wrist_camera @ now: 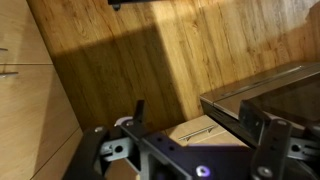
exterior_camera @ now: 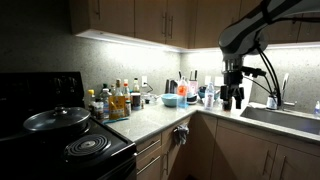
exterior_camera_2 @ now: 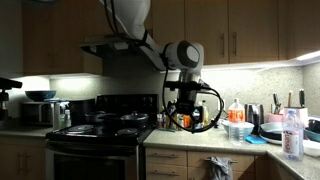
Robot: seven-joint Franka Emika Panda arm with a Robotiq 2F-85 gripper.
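Observation:
My gripper (exterior_camera: 232,104) hangs in front of the counter near the sink in exterior view 1. In exterior view 2 the gripper (exterior_camera_2: 190,121) appears in front of the bottles and the back counter. The wrist view looks down on a bare wooden floor (wrist_camera: 110,75); there the gripper has its two dark fingers wide apart, with nothing between them.
A lidded pan (exterior_camera: 57,119) rests on the black stove. Several bottles (exterior_camera: 118,104) crowd the counter corner, near a light blue bowl (exterior_camera: 170,100). The sink (exterior_camera: 285,121) lies at the right. A towel (exterior_camera_2: 220,167) hangs at a drawer.

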